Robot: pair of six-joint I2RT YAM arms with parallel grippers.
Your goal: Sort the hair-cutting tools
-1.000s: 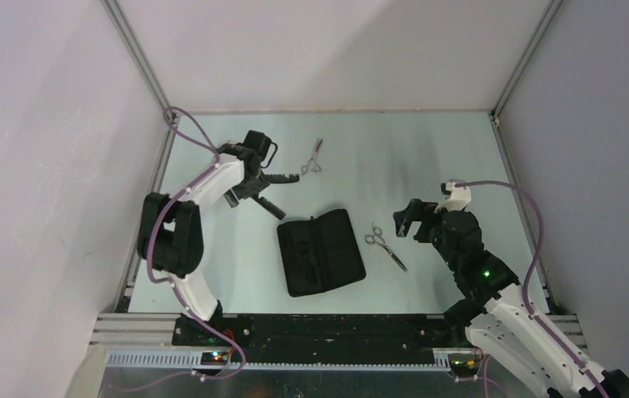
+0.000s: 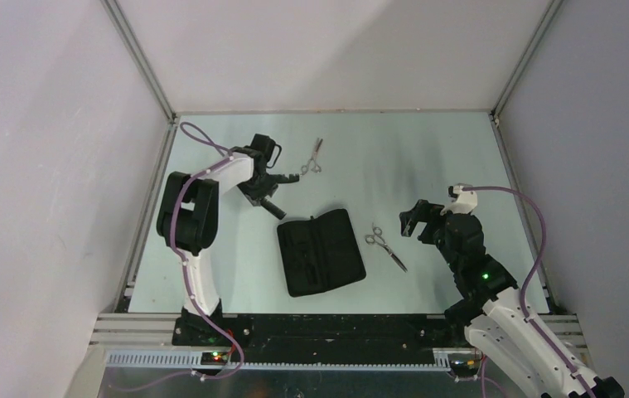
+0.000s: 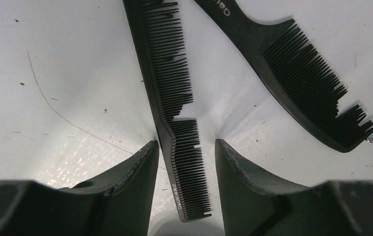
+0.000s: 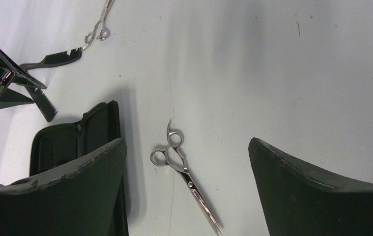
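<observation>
My left gripper is part open, its fingertips either side of a long black comb (image 3: 186,187) lying on the table. A second, handled comb (image 3: 297,88) lies beside it to the right. Thinning scissors (image 2: 312,162) lie at the back, and another pair of scissors (image 4: 189,182) lies right of the open black case (image 2: 321,252). My right gripper stands open above the table by that pair, with nothing held.
The table (image 2: 410,149) is clear at the back right. Side walls and a back wall enclose it. The case takes up the front middle.
The left arm has moved right and settled over the long comb. The right arm shifted slightly to the right.
</observation>
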